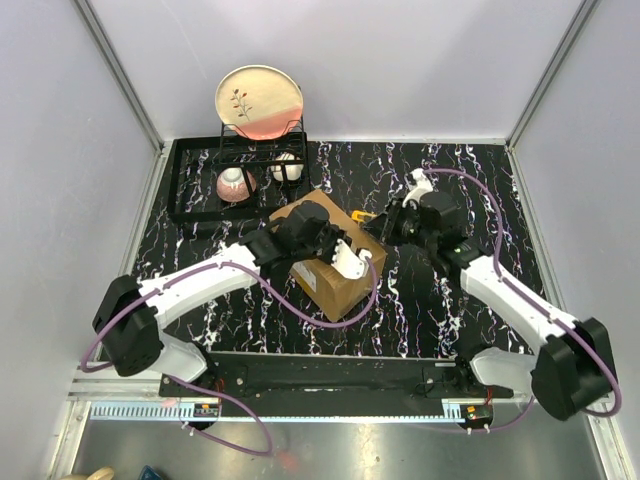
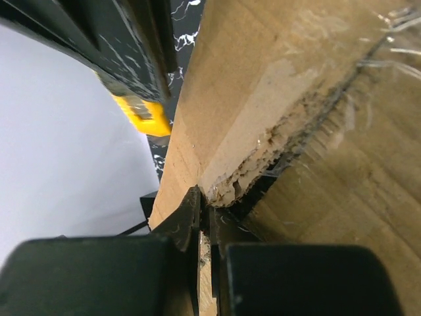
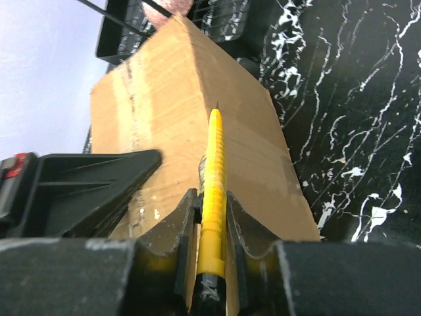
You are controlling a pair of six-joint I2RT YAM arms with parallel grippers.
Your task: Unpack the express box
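Observation:
The brown cardboard box [image 1: 343, 290] stands slightly turned in mid-counter, its taped top seam cut into a ragged gap. In the left wrist view my left gripper is shut on the torn flap edge [image 2: 240, 181] beside that dark slit. My right gripper is shut on a yellow utility knife [image 3: 212, 191], whose tip points away over the box's side. From above, the yellow knife [image 1: 362, 215] shows near the box's back right edge. The contents of the box are hidden.
Behind the box at left stands a black dish rack [image 1: 200, 213] with a pink bowl [image 1: 235, 185], a white cup [image 1: 287, 167] and a large plate [image 1: 258, 100]. Dark marbled counter [image 1: 430, 310] lies free to the right. Both arms are close together over the box.

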